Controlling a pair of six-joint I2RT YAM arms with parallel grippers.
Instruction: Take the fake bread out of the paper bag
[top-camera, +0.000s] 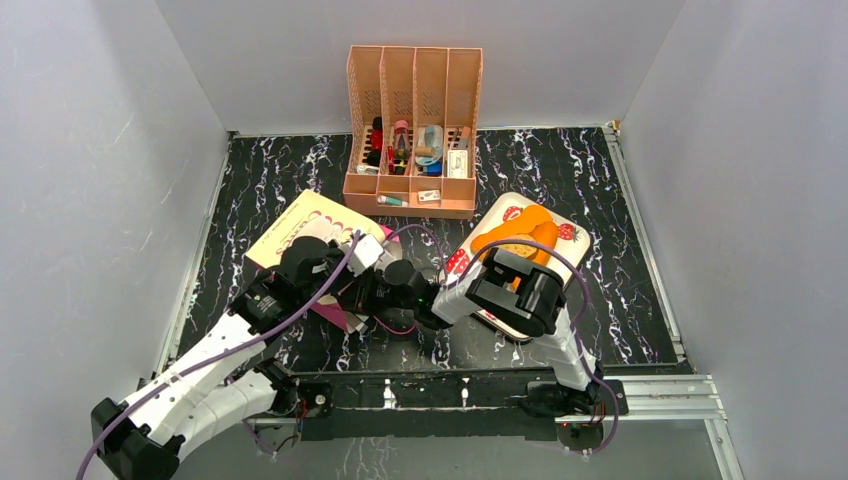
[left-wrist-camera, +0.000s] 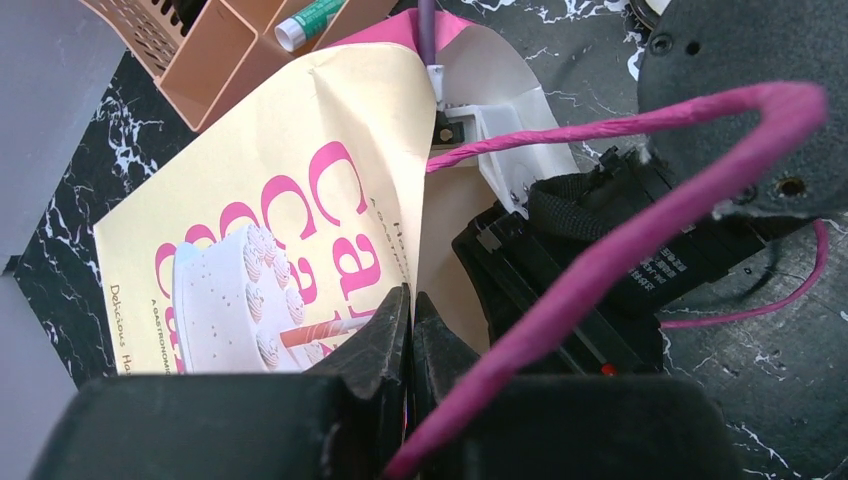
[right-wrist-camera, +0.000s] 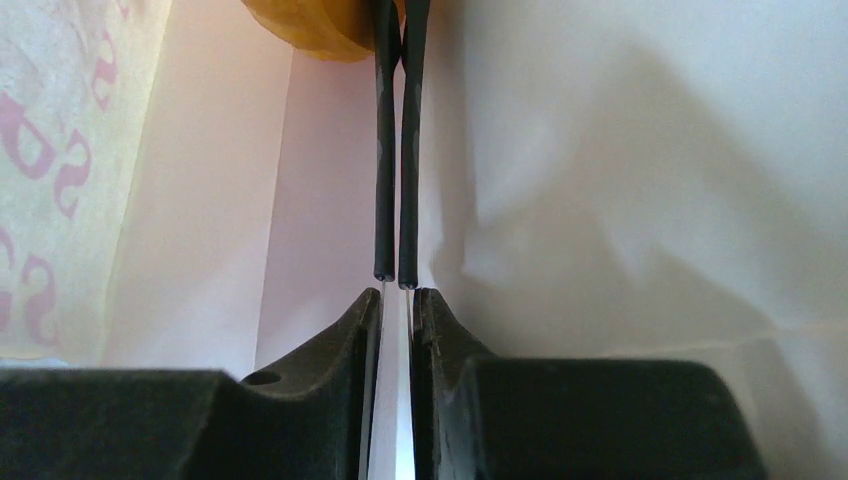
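The paper bag (top-camera: 300, 220), cream and pink with a printed cake, lies at the left of the table. My left gripper is shut at the bag's mouth edge, seemingly pinching the paper. My right gripper reaches inside the bag with tongs; their long black tips are close together at an orange piece of fake bread (right-wrist-camera: 310, 20) at the top of the right wrist view. Whether they grip it is unclear. In the top view both wrists largely hide the bag's opening.
A white tray (top-camera: 570, 255) with orange fake bread pieces lies at the right, under my right arm. A pink compartment organizer (top-camera: 410, 200) with small items stands at the back. Purple cables loop over both arms.
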